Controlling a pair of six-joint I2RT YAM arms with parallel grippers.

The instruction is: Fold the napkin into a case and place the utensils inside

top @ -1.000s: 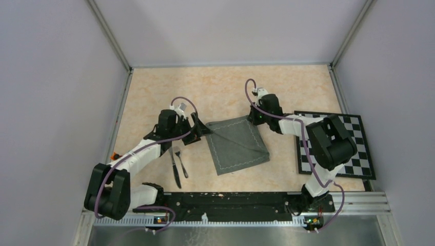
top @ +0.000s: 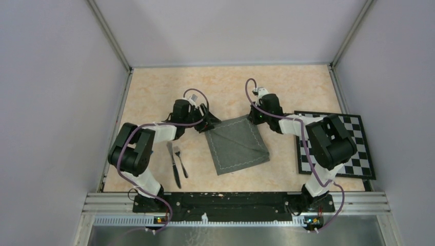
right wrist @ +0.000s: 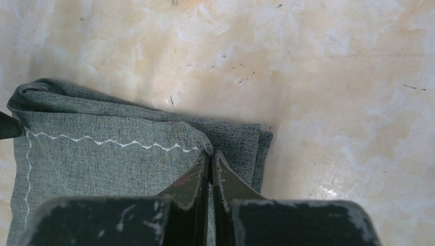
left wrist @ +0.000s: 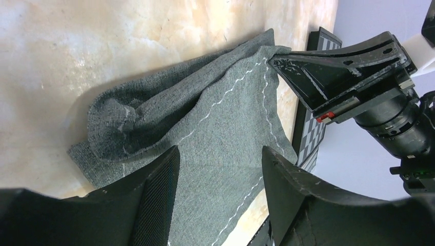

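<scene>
The dark grey napkin lies folded on the table, its white stitching running along the edges. At its far left corner, which is bunched up in the left wrist view, my left gripper hovers with its fingers apart and nothing between them. My right gripper is shut on the napkin's far right corner, pinching the top layer's stitched edge. Under that layer, more folds of cloth show. Left of the napkin lie a knife and a fork.
A black-and-white checkered board lies at the right, partly under my right arm. The tabletop beyond the napkin is clear.
My left gripper has moved right and slightly away from the front, from beside the napkin to over its far left corner. My right arm and the napkin look unchanged.
</scene>
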